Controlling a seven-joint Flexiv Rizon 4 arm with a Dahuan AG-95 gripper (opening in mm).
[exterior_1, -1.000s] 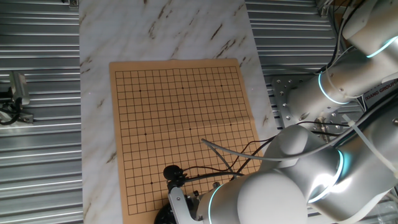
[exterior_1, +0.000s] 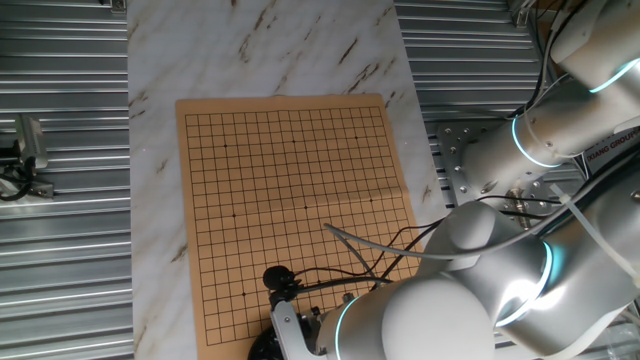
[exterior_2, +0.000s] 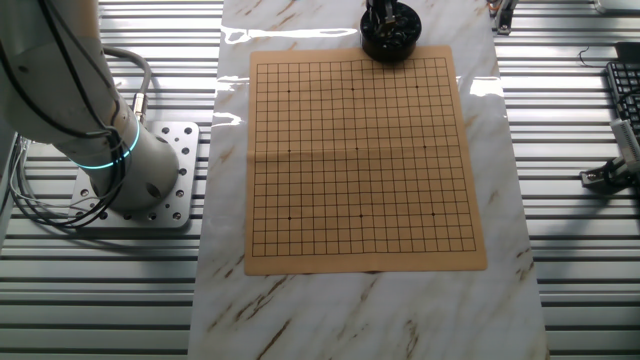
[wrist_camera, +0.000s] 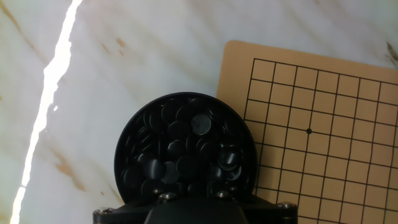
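A round black bowl (wrist_camera: 123, 146) full of black Go stones (wrist_camera: 177, 147) stands on the marble table, against the board's edge. The tan Go board (exterior_2: 360, 160) lies flat, its grid bare of stones wherever it shows. At the top of exterior view 2, my gripper (exterior_2: 381, 18) reaches down to the bowl. The wrist view has only its dark body along the bottom edge, over the near rim of the bowl. I cannot make out its fingertips, nor whether a stone is between them. In exterior view 1 the arm hides the board's lower right corner and most of the bowl.
Marble tabletop (exterior_1: 270, 45) is clear around the other sides of the board. Ribbed metal surfaces flank the table, with the arm's base (exterior_2: 140, 175) bolted on one side. Loose cables (exterior_1: 400, 255) hang from the arm above the board. A small metal fixture (exterior_2: 612, 170) sits off the far side.
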